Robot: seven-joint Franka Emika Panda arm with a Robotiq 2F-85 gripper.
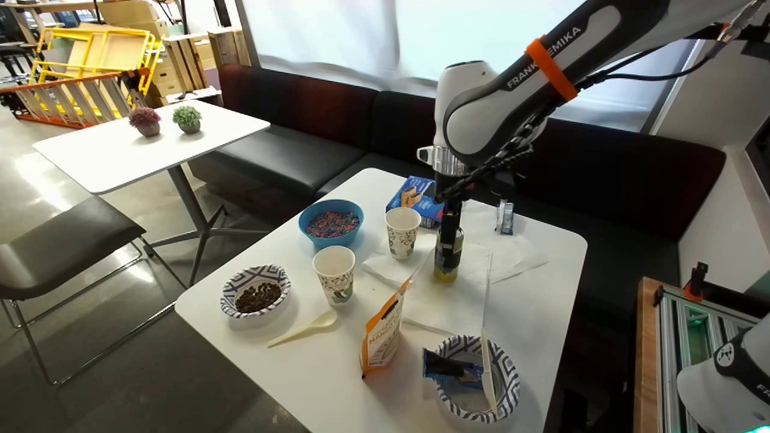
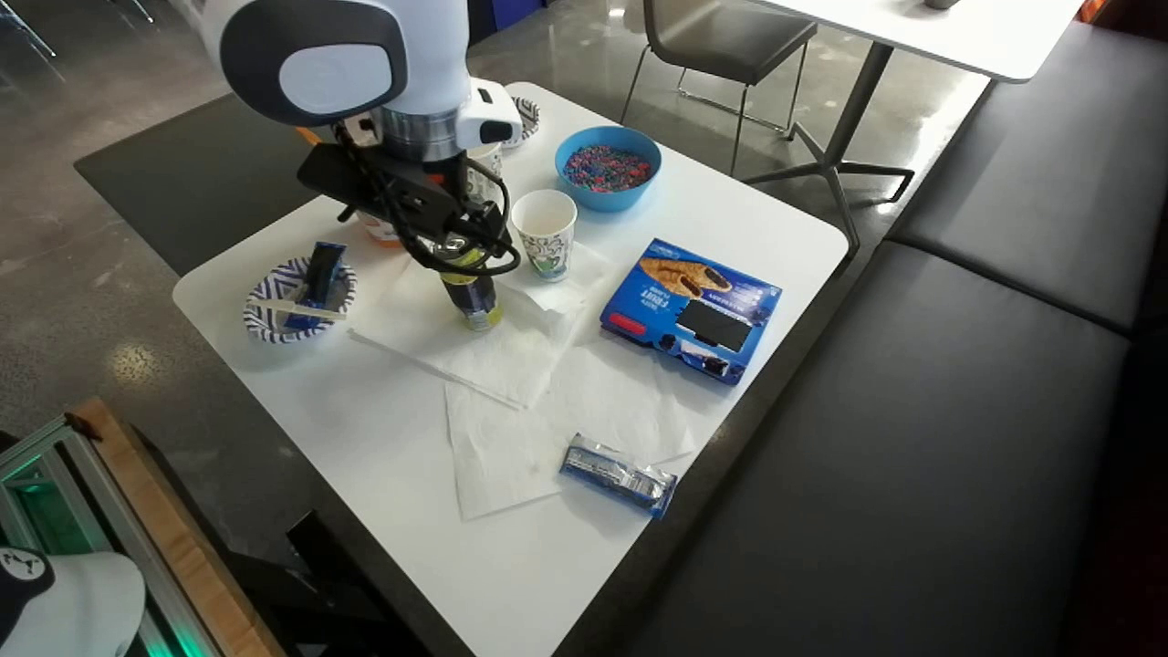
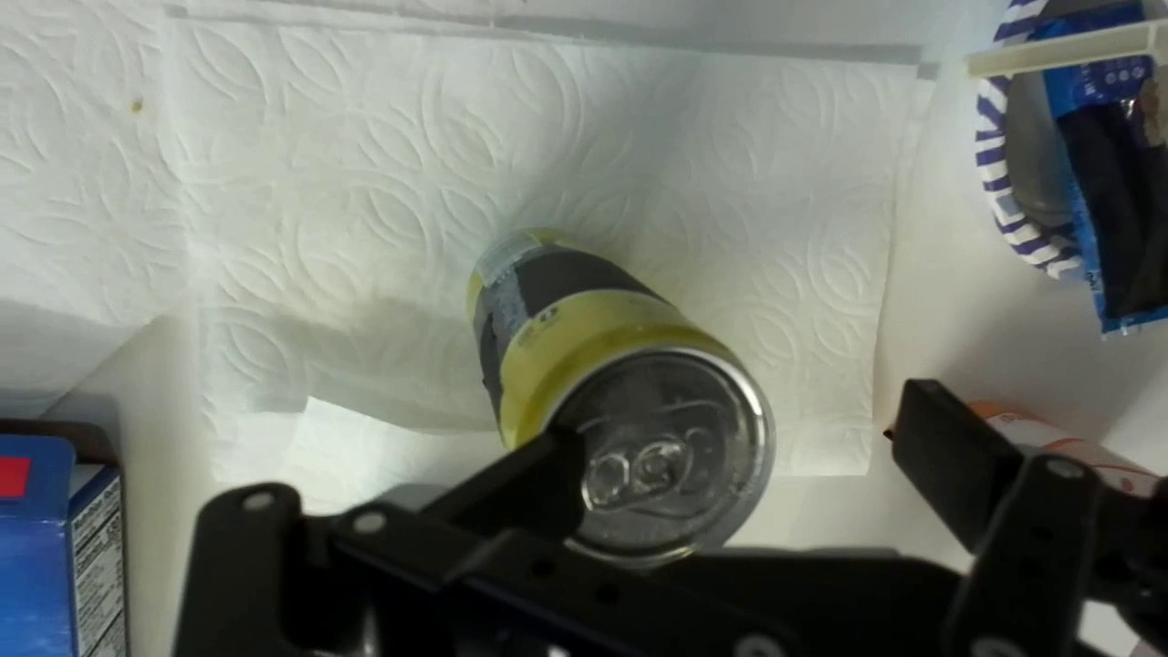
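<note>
A yellow can [image 3: 657, 438] with a dark band stands on white napkins [image 3: 361, 131]. In the wrist view its silver top lies between the two open fingers of my gripper, close to the left finger and well apart from the right one. Exterior view 1 shows the gripper [image 1: 449, 242] pointing down at the can [image 1: 446, 274], partly covering it. From the other side, the can [image 2: 473, 301] shows its lower part under my gripper [image 2: 454, 246]; the fingertips are hard to make out there.
Close beside the can is a paper cup [image 1: 402, 234]; another cup [image 1: 335, 274] stands nearer the spoon [image 1: 303, 328]. Around them are an orange bag [image 1: 382, 335], a blue box [image 2: 692, 312], a blue bowl [image 2: 608, 170] and a patterned bowl [image 1: 512, 375] holding a wrapper.
</note>
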